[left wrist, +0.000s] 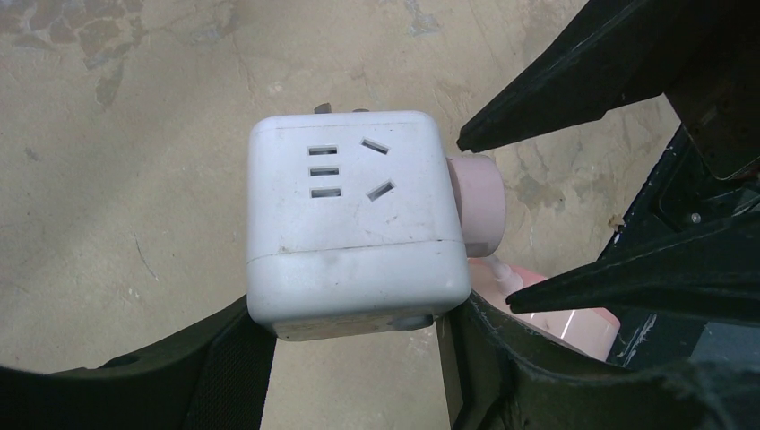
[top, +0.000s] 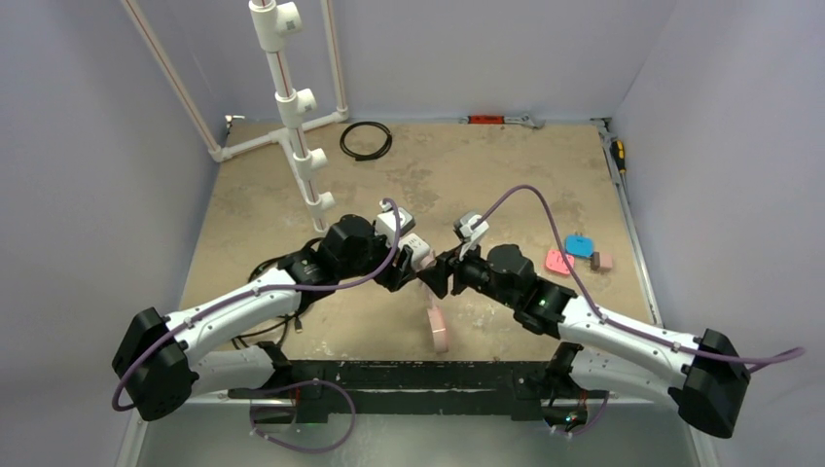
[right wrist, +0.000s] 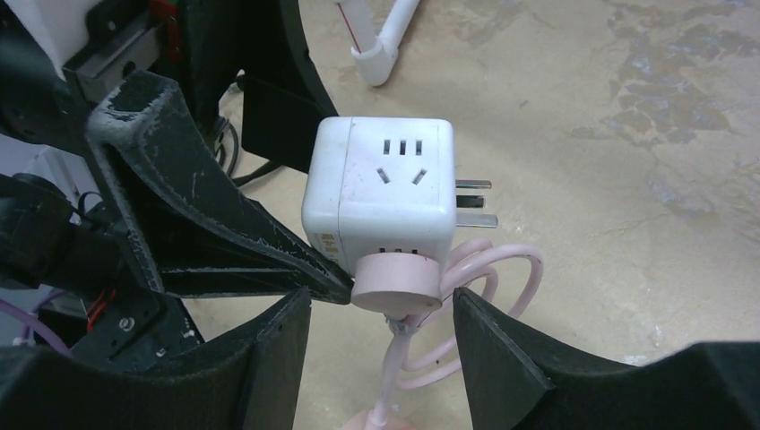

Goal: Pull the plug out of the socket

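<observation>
A white cube socket (left wrist: 357, 206) is gripped by my left gripper, its outlet face up. On its side sits the round pink plug (left wrist: 477, 204) (right wrist: 395, 282), with a pink cable (right wrist: 391, 367) hanging below. My right gripper stands open, a finger on each side of the plug in the right wrist view, apparently not closed on it. In the top view both grippers meet over the middle of the board, around the socket (top: 420, 248).
A white pipe frame (top: 297, 126) stands at the back left, black cables (top: 365, 156) lie nearby. Pink (top: 557, 264) and blue (top: 578, 245) pieces lie at the right. A black cable coil and a red-handled wrench lie at the back middle of the board.
</observation>
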